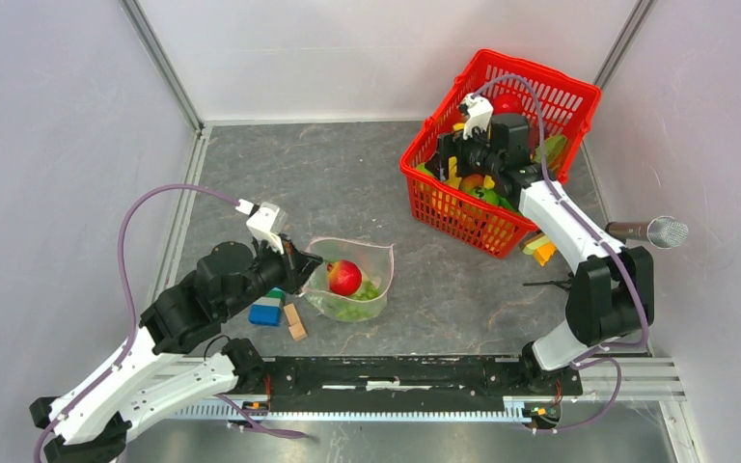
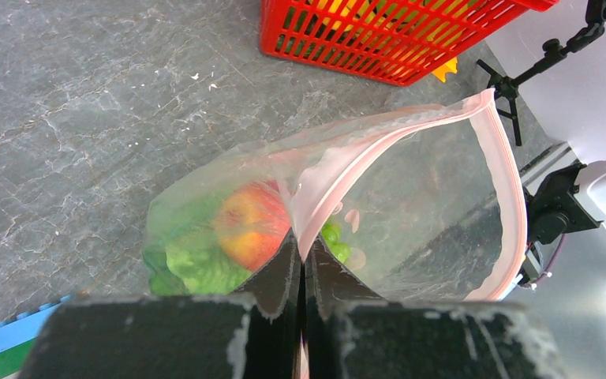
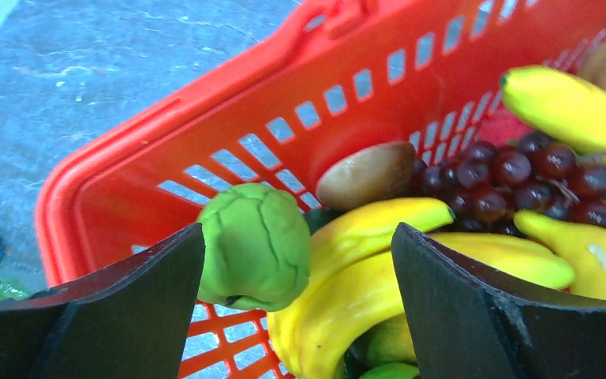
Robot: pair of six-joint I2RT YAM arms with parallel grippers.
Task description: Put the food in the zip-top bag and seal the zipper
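Observation:
My left gripper is shut on the near edge of the clear zip top bag [image 2: 442, 205], whose pink-rimmed mouth gapes open. Inside the bag lie a red and yellow fruit [image 2: 252, 225], green grapes [image 2: 336, 241] and something leafy green [image 2: 193, 257]. Over the red basket [image 1: 473, 217], my right gripper stands open, nothing held. Low between its fingers a round green fruit [image 3: 256, 246] shows close to the left finger, beside yellow bananas [image 3: 363, 272]. Dark red grapes [image 3: 513, 174] and a brown item [image 3: 367, 175] lie further back in the basket.
Blue and green blocks [image 1: 265, 309] and a wooden block [image 1: 294, 321] lie beside the bag, near the left arm. A microphone [image 1: 666, 231] on a stand is at the right. Between bag and basket the grey table [image 1: 425, 299] is bare.

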